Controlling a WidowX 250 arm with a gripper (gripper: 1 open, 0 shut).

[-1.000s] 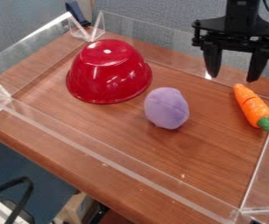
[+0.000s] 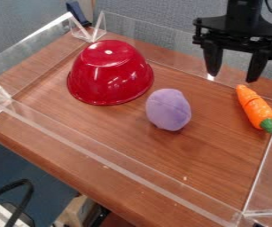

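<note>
My black gripper hangs open at the top right, above the table, with nothing between its fingers. Below it and a little to the right lies an orange toy carrot with a green tip pointing toward the viewer. A lumpy purple object sits near the middle of the table. An upturned glossy red bowl rests to the left and farther back.
Clear plastic walls enclose the wooden tabletop. The front middle of the enclosed area is bare. Cables and a small wooden block are outside at the lower left.
</note>
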